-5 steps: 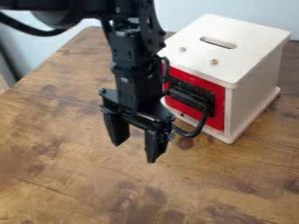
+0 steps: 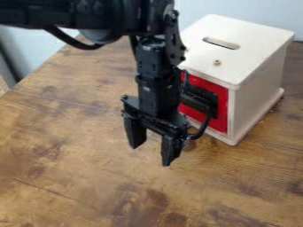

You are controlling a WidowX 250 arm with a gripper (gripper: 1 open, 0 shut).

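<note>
My black gripper [image 2: 151, 144] hangs over the wooden table in the middle of the view, fingers pointing down and apart, with nothing visible between them. Just behind it and to the right stands a pale wooden box [image 2: 252, 80] with a slot in its top and a red front panel [image 2: 219, 124]. A black fitting on that front is partly hidden by my arm.
The wooden table [image 2: 66, 168] is clear to the left and in front of the gripper. A pale wall and the table's far edge lie at the upper left.
Over the last second my gripper has moved a little to the right, toward the box's front. The box looks unmoved.
</note>
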